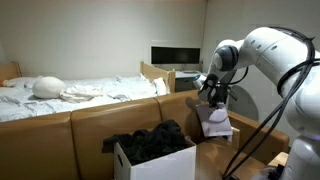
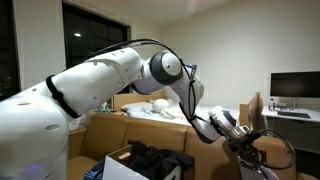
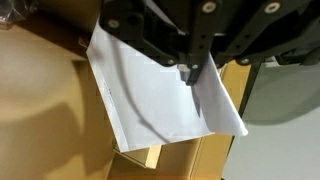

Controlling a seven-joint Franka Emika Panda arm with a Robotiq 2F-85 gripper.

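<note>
A white sheet, seemingly paper, hangs from my gripper near the right end of the brown couch. The wrist view shows the gripper shut, its fingertips pinching a raised fold of the sheet. The rest of the sheet spreads below the fingers, its lower right corner bent up. In exterior view 2, part of the sheet is seen under the gripper at the lower right; the frame edge cuts it off.
A white box filled with dark cloth stands in front of the couch, left of the sheet. Behind the couch are a bed and a desk with a monitor.
</note>
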